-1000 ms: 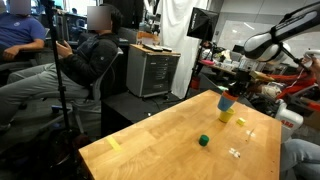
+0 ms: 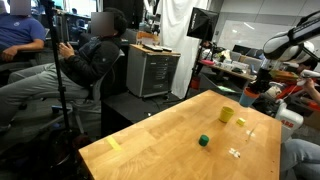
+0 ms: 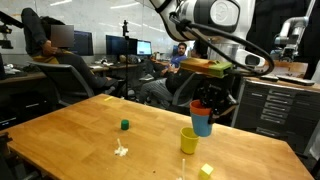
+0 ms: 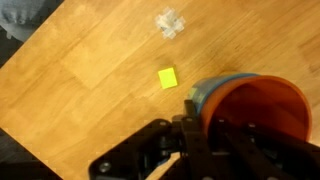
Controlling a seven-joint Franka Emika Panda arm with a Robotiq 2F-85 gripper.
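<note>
A blue cup with an orange-red inside (image 3: 201, 123) is held above the table by my gripper (image 3: 213, 97), which is shut on its rim side. In the wrist view, the cup's orange inside (image 4: 262, 108) fills the right, and the dark gripper meets the near side of its wall; the fingertips are partly hidden. A yellow cup (image 3: 188, 141) stands on the table, just left of the blue cup in exterior view 2 and apart from it in exterior view 1 (image 2: 227, 114).
On the wooden table (image 2: 150, 145) are a yellow block (image 4: 167, 77), a small green object (image 3: 125, 125) and a white crumpled-looking piece (image 4: 170, 23). Much of the table away from the arm is bare. Chairs and seated people are beyond it.
In exterior view 1 the arm has carried the blue cup rightward, from over the yellow cup to a spot clear of it. The yellow cup and small objects look unmoved.
</note>
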